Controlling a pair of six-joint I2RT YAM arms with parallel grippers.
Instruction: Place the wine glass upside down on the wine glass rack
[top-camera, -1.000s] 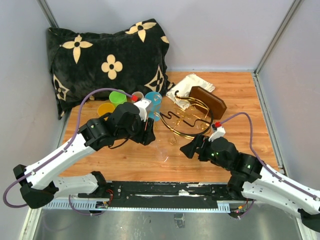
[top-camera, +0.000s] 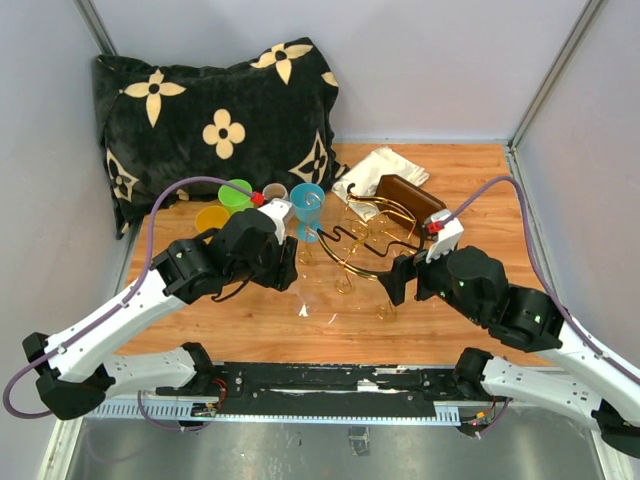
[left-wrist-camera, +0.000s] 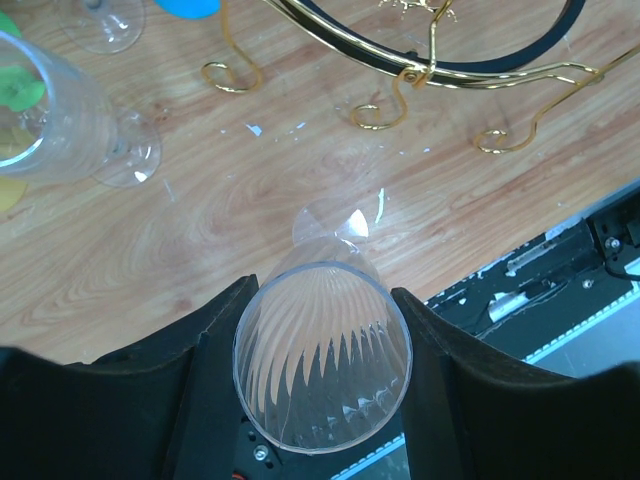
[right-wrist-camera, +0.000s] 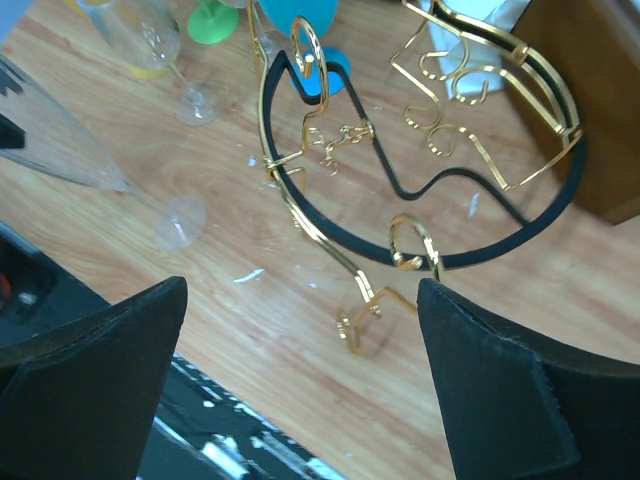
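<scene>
My left gripper is shut on a clear wine glass (left-wrist-camera: 322, 400), its bowl rim up toward the wrist camera and foot below; in the top view the gripper (top-camera: 283, 275) is just left of the rack. The gold and black wine glass rack (top-camera: 352, 262) stands at centre, with curled wire holders. My right gripper is open over the rack's front right, nothing between its fingers. Another clear glass (left-wrist-camera: 70, 120) stands behind the held one.
Coloured cups (top-camera: 236, 192) and glasses stand at back left, before a dark pillow (top-camera: 180, 120). A brown wooden block (top-camera: 405, 195) and white cloth (top-camera: 390, 165) are behind the rack. The front table (top-camera: 180, 330) is bare.
My right gripper has risen toward the back, over the rack's right side. The left gripper with the glass has shifted slightly left.
</scene>
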